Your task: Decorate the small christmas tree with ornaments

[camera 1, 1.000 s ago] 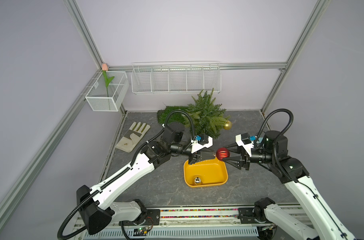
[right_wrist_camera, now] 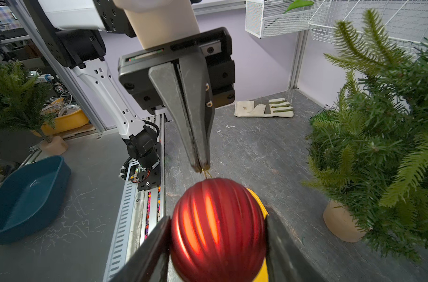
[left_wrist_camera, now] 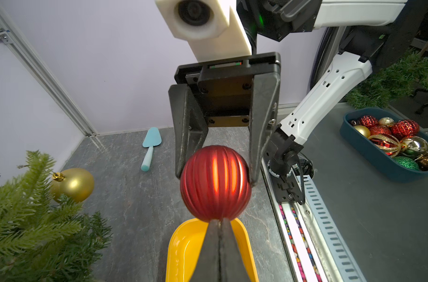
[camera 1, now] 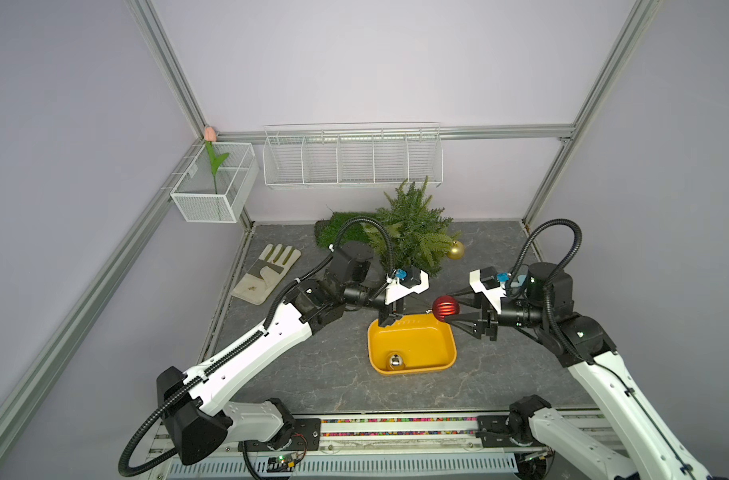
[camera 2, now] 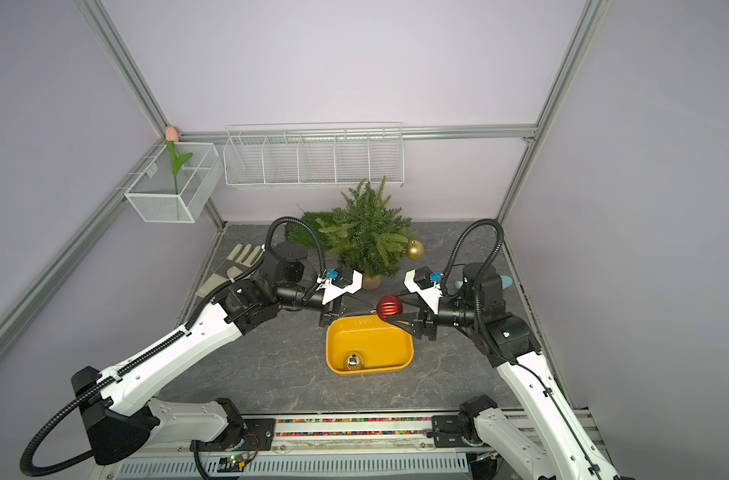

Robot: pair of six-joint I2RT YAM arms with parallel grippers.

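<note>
A ribbed red ball ornament (left_wrist_camera: 215, 183) hangs in the air over the yellow tray (camera 1: 412, 370). My right gripper is shut on the ball, one finger on each side. From the opposite side, my left gripper has its fingertips pressed together on the gold cap and hook of that same ornament. Only a bit of gold (right_wrist_camera: 206, 174) shows at its tips in the right wrist view. Behind stands the small green tree (camera 2: 368, 228), with a gold ball (camera 2: 414, 249) hanging on its right side.
A silver ornament (camera 1: 395, 361) lies in the yellow tray. A work glove (camera 1: 266, 273) rests at the table's left, and a light-blue spatula (left_wrist_camera: 150, 148) at its right. White wire baskets (camera 1: 353, 157) hang on the back wall. Open tabletop surrounds the tray.
My left gripper's fingers, apart around the gold hook before, have come together on it. The left arm has shifted slightly. My right gripper has kept its grasp on the ball.
</note>
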